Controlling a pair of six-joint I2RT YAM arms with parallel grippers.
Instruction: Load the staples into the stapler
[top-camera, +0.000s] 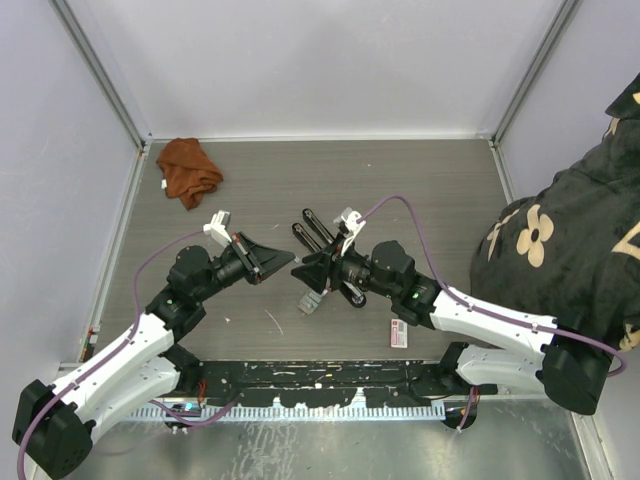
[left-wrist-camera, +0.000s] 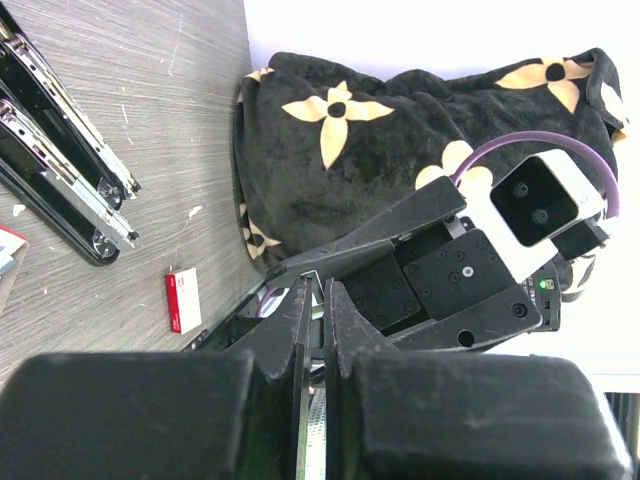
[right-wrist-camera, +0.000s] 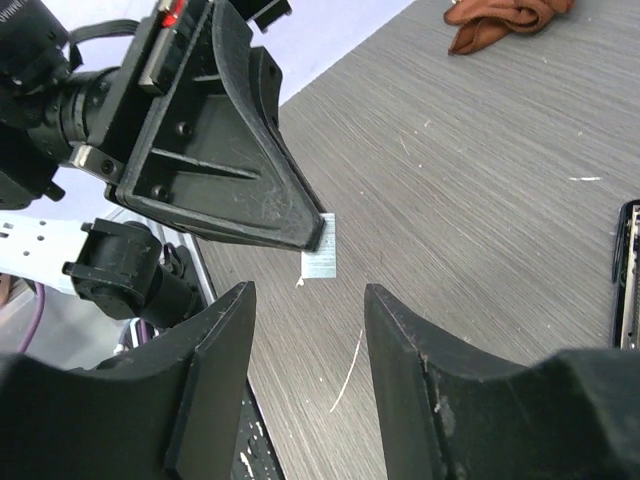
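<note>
My left gripper (top-camera: 291, 257) is shut on a small pale staple strip (right-wrist-camera: 320, 262), which sticks out past its fingertips in the right wrist view. Only a thin sliver of it shows in the left wrist view. Facing it, my right gripper is open, its fingers apart with nothing between them. From its own camera, the strip appears just beyond the gap, apart from the fingers. The stapler (top-camera: 318, 229) lies behind the right gripper as two long black parts, partly hidden by that arm. Metal rails (left-wrist-camera: 75, 105) show on them in the left wrist view.
A pale staple pack (top-camera: 311, 301) lies beneath the right gripper. A red-and-white box (top-camera: 399, 333) stands near the table's front. At the back left is a brown cloth (top-camera: 188, 172); a dark flowered blanket (top-camera: 560, 235) fills the right side. The table's back half is mostly clear.
</note>
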